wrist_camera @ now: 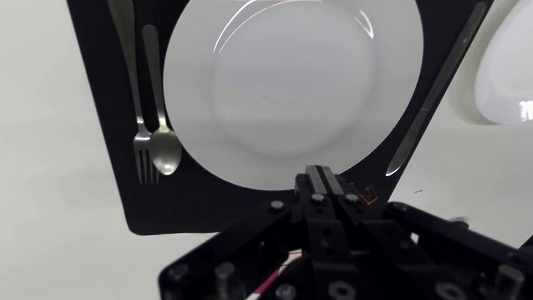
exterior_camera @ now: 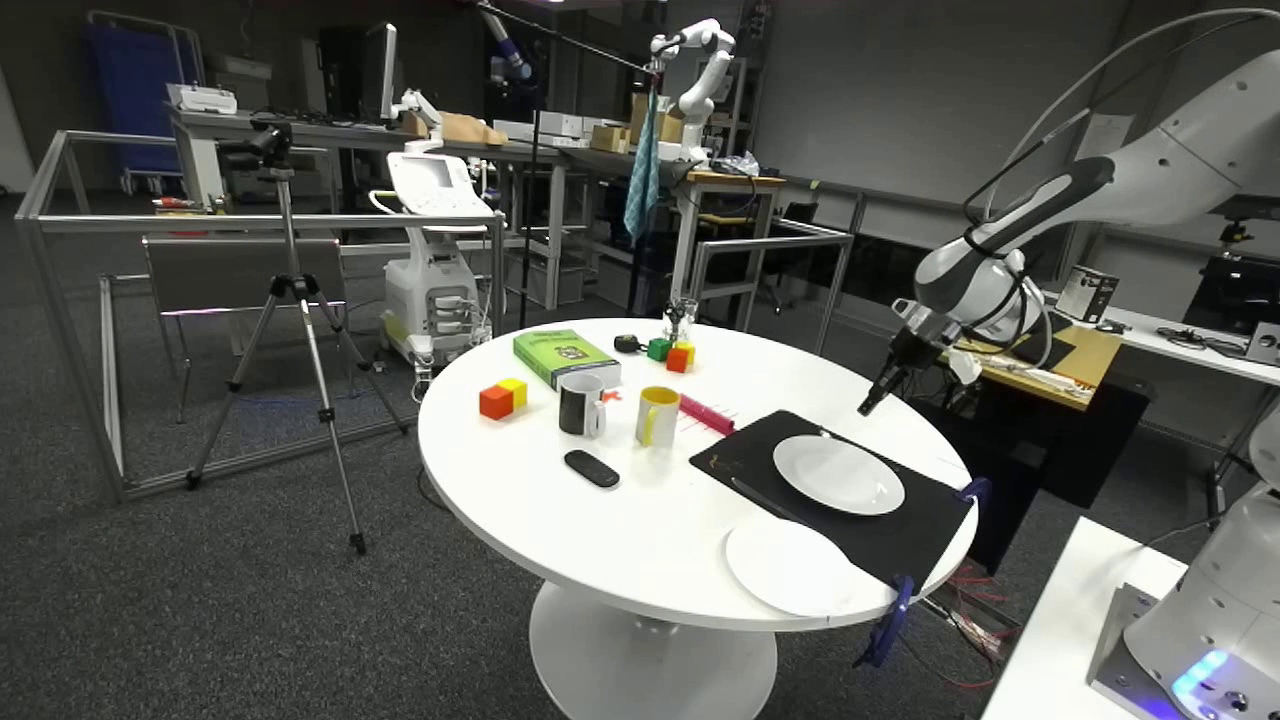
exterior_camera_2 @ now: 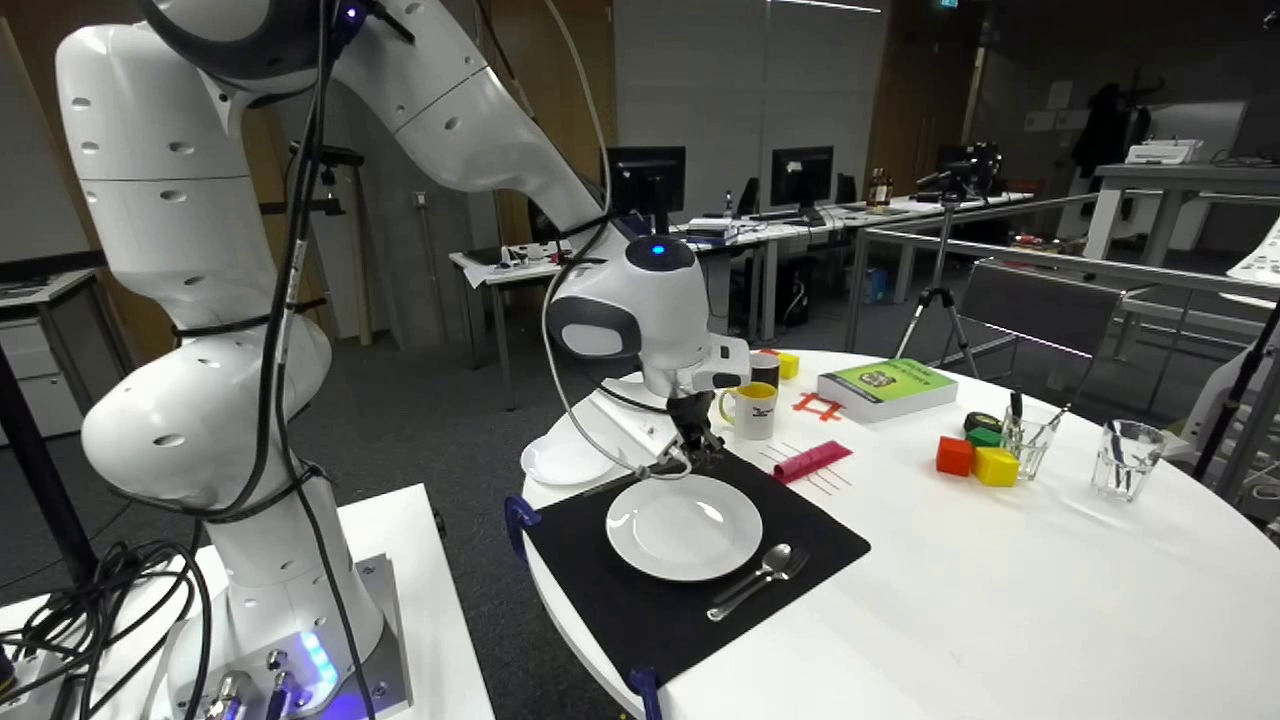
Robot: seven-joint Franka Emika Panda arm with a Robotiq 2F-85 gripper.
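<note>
My gripper is shut, its fingers together and nothing showing between them. It hangs above the table, over the edge of the white plate (wrist_camera: 295, 75) in the wrist view. The plate lies on a black placemat (wrist_camera: 170, 212). On one side of it a fork (wrist_camera: 130, 70) and a spoon (wrist_camera: 165, 150) lie side by side, the spoon's bowl close against the fork's tines. A knife (wrist_camera: 434, 100) rests along the placemat's opposite edge. Exterior view 1 has the gripper (exterior_camera: 866, 410) above the far side of the placemat.
A second white plate (exterior_camera: 786, 566) sits beside the placemat. Farther off are a yellow-and-white mug (exterior_camera: 657, 420), a black-and-white mug (exterior_camera: 581, 406), a pink roll (exterior_camera_2: 812, 461), a green book (exterior_camera_2: 890, 382), coloured blocks (exterior_camera_2: 955, 455) and glasses (exterior_camera_2: 1128, 460). Blue clamps (exterior_camera: 885, 624) grip the table edge.
</note>
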